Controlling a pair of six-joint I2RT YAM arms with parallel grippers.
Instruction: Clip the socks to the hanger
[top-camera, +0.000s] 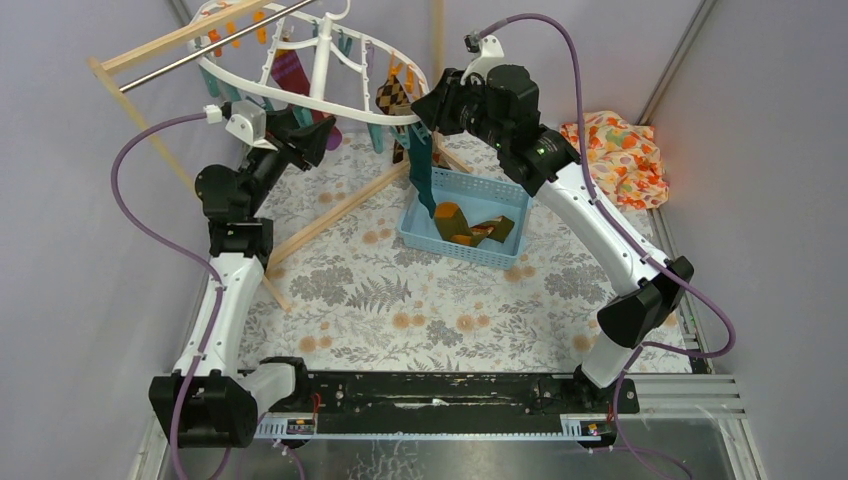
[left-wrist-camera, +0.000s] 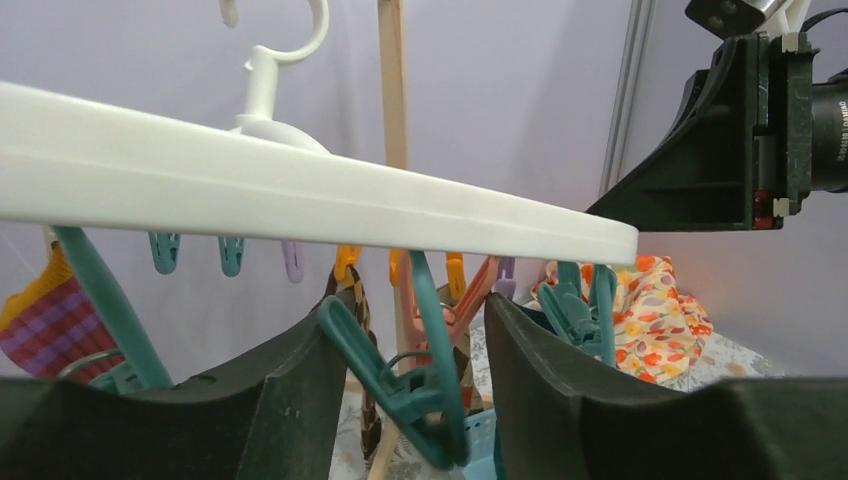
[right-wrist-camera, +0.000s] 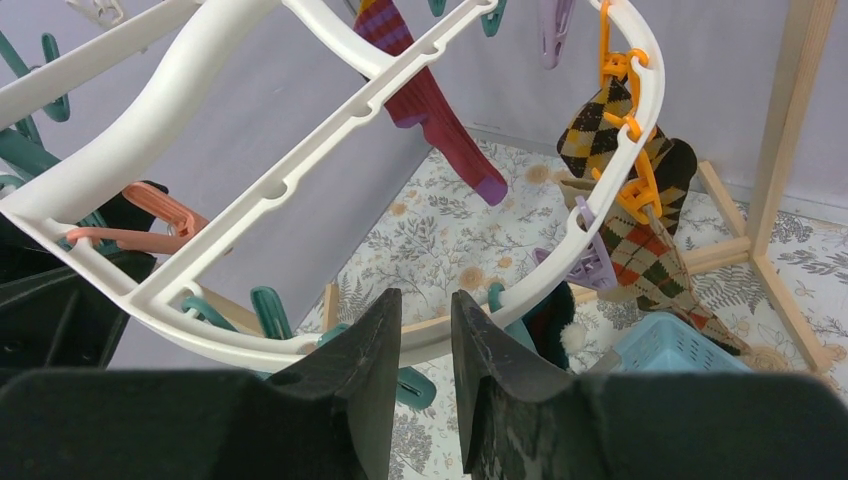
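The white hanger (top-camera: 340, 110) carries coloured clips and several socks, including a purple-red sock (right-wrist-camera: 450, 140) and an argyle sock (right-wrist-camera: 650, 265). A dark teal sock (top-camera: 421, 175) hangs from its front right. My left gripper (top-camera: 318, 135) is open around a teal clip (left-wrist-camera: 420, 400) under the rim, with a pink clip (left-wrist-camera: 470, 300) behind it. My right gripper (top-camera: 425, 110) is at the hanger's front rim, which runs across behind both its fingers.
A blue basket (top-camera: 465, 255) with olive-orange socks (top-camera: 455, 225) sits below the hanger. Wooden stand bars (top-camera: 335, 215) cross the table at left. A patterned orange cloth (top-camera: 620, 160) lies at back right. The front of the table is clear.
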